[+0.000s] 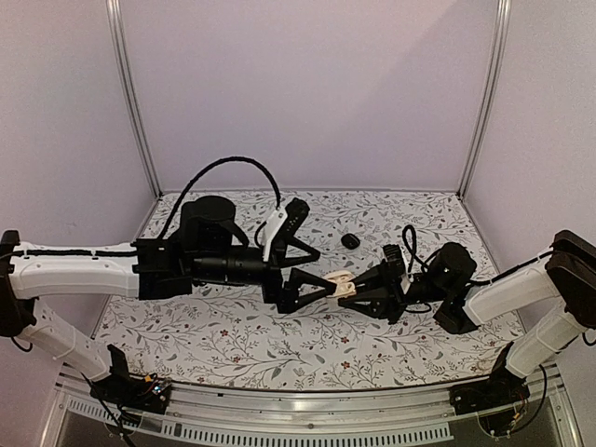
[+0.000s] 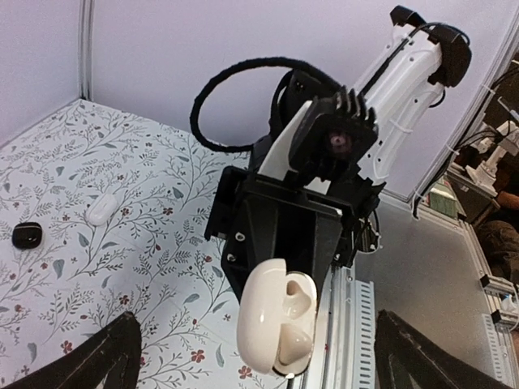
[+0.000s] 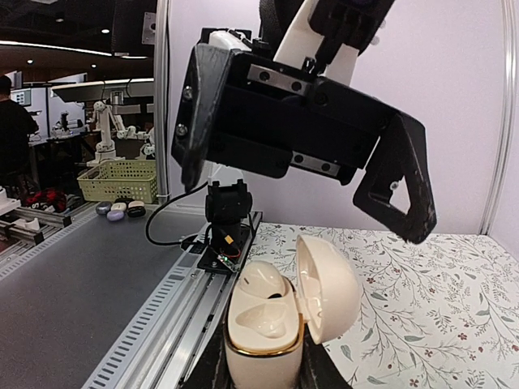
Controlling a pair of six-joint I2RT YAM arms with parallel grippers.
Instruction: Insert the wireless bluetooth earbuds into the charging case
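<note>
A white earbud case (image 1: 341, 285) with its lid standing up is held in my right gripper (image 1: 358, 294), shut on it. Its two empty-looking hollows face the left wrist camera; in the right wrist view the case (image 3: 263, 332) shows the lid to the right. My left gripper (image 1: 307, 275) stands open just left of and above the case, nothing visible between its fingers.
A small black object (image 1: 350, 240) lies on the floral mat behind the grippers, and a white rounded object (image 2: 102, 208) lies near it in the left wrist view. The mat's front stretch is clear.
</note>
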